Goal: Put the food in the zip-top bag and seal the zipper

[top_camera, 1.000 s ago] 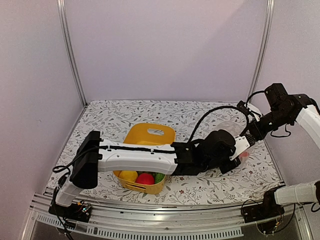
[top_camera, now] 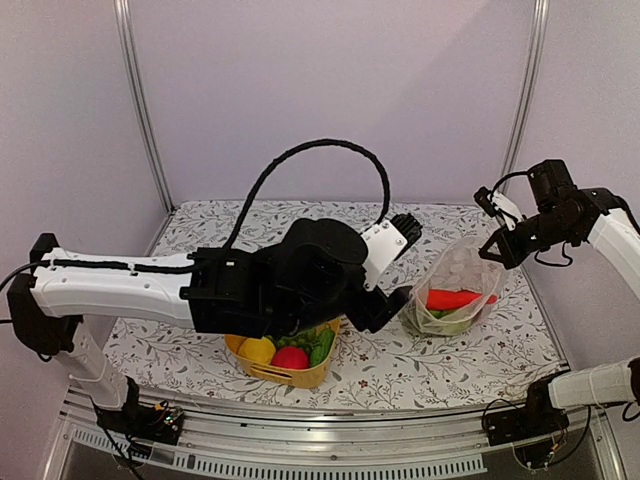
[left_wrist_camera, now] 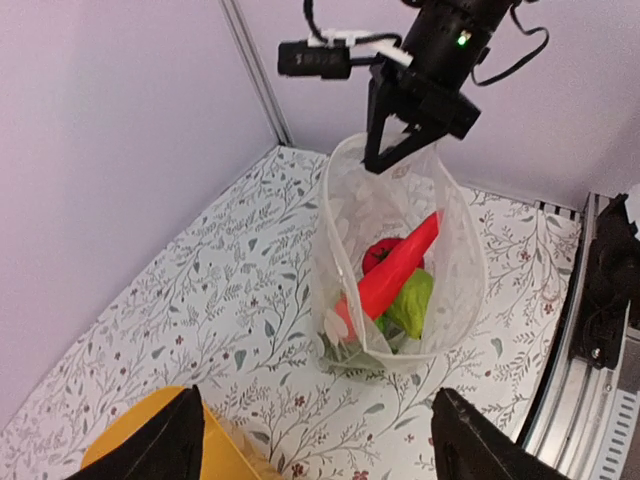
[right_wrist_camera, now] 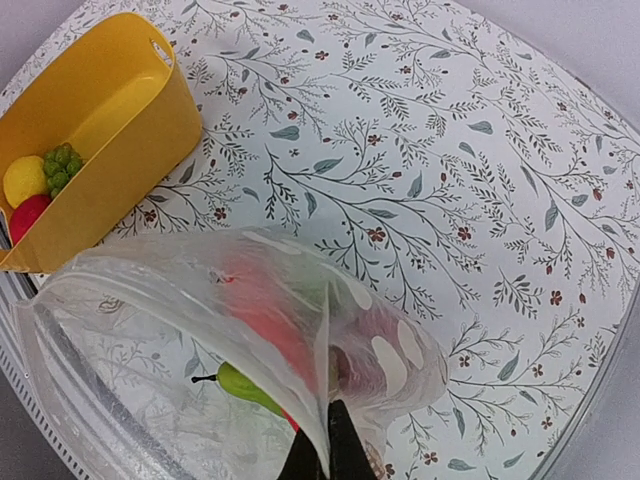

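The clear zip bag [top_camera: 455,280] stands open on the right of the table, holding a long red item [left_wrist_camera: 385,275], a green piece [left_wrist_camera: 410,300] and a dark red one behind. My right gripper is shut on the bag's upper edge, holding it up. My left gripper is open with nothing between its fingers, left of the bag and above the table near the yellow basket. In the right wrist view a green pear-like item [right_wrist_camera: 245,390] shows through the plastic.
The yellow basket [right_wrist_camera: 135,150] holds a yellow fruit [top_camera: 256,350], a red one [top_camera: 290,358] and green items. The back and middle of the patterned table [right_wrist_camera: 430,150] are clear. Walls close in both sides.
My left arm has drawn back leftward and up from the bag, leaving its contents visible. The right arm has moved only slightly.
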